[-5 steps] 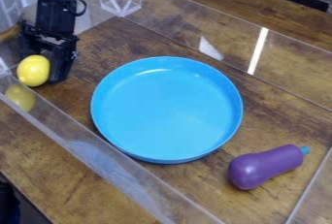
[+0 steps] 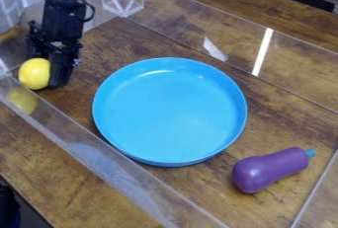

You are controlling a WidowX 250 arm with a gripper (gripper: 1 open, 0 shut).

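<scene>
At the left of the camera view, low over the wooden floor beside the clear wall, my black gripper [image 2: 50,56] reaches down to a yellow object [image 2: 35,73], round like a lemon. The fingers are dark and overlap the yellow object's right side, so whether they are closed on it is hard to make out. A blue plate [image 2: 169,111] lies in the middle, and a purple eggplant [image 2: 270,170] with a teal stem rests at the lower right.
Clear plastic walls border the wooden surface, close along the lower left side. Bare wood [image 2: 158,30] is free above the plate and to the right around the eggplant.
My gripper and arm have shifted slightly to the right over the last second. The yellow object has barely moved; plate and eggplant are unchanged.
</scene>
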